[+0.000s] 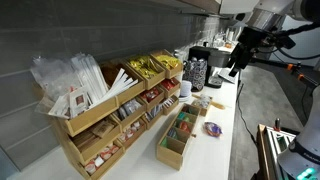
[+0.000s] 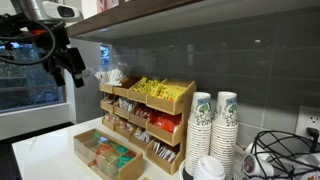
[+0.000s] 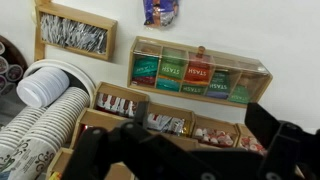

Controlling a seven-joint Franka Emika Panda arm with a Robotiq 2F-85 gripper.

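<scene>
My gripper hangs high above the counter, its two dark fingers spread apart with only the scene below showing between them. In the second exterior view the gripper (image 2: pixel 68 80) is at the upper left, clear of everything. Below it lies a long wooden tea box (image 3: pixel 134 63) with several coloured packets standing in compartments, among them a red packet (image 3: pixel 198 74) and green ones. The same tea box (image 1: pixel 171 156) sits on the white counter in the first exterior view. Near it lies a small purple and orange snack packet (image 3: pixel 160 13).
Tiered wooden bins (image 2: pixel 165 102) with yellow, red and white sachets line the back wall. Paper cup stacks (image 2: pixel 198 135) stand to their right. A small wooden tray (image 3: pixel 62 20) holds silvery packets. Bare white counter (image 1: pixel 225 155) surrounds the snack packet.
</scene>
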